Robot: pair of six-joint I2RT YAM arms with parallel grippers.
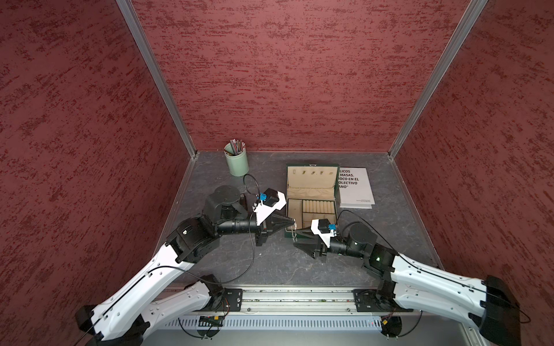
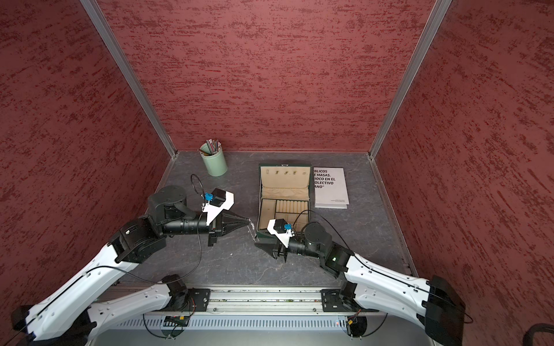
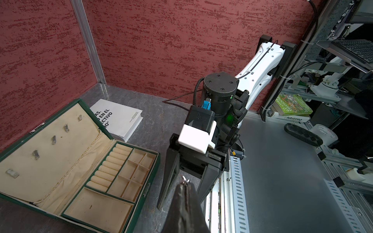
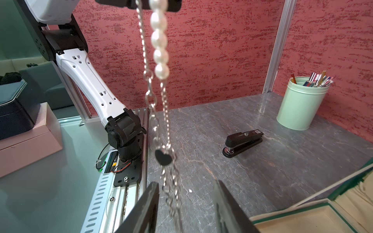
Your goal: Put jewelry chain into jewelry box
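The jewelry chain [image 4: 159,38], with pearls, silver links and a dark heart pendant, hangs from the tip of my left gripper, which is shut on it. My right gripper is open; the chain's lower end dangles between its fingers, and whether it touches them cannot be told. The green jewelry box [image 1: 311,178] stands open on the table behind both grippers, with ring rolls [image 3: 106,170] and small compartments in its base.
A white book [image 1: 355,187] lies right of the box. A green pencil cup [image 1: 237,161] stands at the back left, a black stapler [image 4: 242,141] on the left half of the table. The back centre-left surface is clear.
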